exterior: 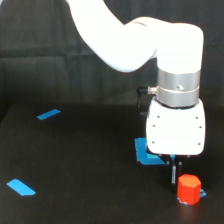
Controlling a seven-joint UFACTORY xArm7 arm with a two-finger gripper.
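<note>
A small red block [189, 189] rests on the dark table at the lower right, on or in front of a blue patch [203, 194]. The gripper [175, 175] points down from the white arm, just behind and left of the block's upper part in this view. Only thin, dark finger parts show below its white body, and the block may cover some of them. Whether the fingers touch the block or how far apart they stand is unclear.
A larger blue patch [146, 153] lies behind the gripper, partly covered by it. Other blue patches lie at the far left [48, 114] and near left [20, 187]. The table's middle and left are otherwise clear, with a dark curtain [60, 70] behind.
</note>
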